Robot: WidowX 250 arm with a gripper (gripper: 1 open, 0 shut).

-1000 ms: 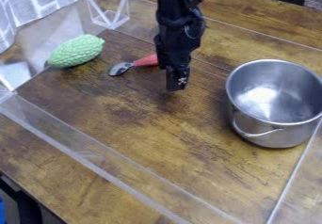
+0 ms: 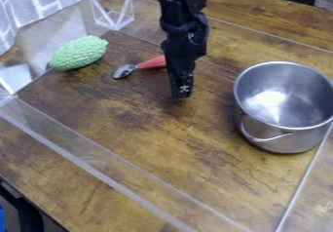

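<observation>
My black gripper [image 2: 182, 85] hangs over the middle of the wooden board, its tips low near the surface; whether it is open or shut is hard to see. Just left of it a spoon [image 2: 127, 70] with a red handle [image 2: 152, 62] lies on the wood, the handle passing partly behind the gripper. A pale green corn-like toy [image 2: 80, 53] lies at the left. A steel pot [image 2: 281, 107] stands at the right, apart from the gripper.
Clear plastic walls [image 2: 124, 168] edge the wooden work area [image 2: 156, 148]. The front middle and the back right of the board are bare.
The gripper has moved slightly lower, toward the board. The spoon, green toy and pot look unmoved.
</observation>
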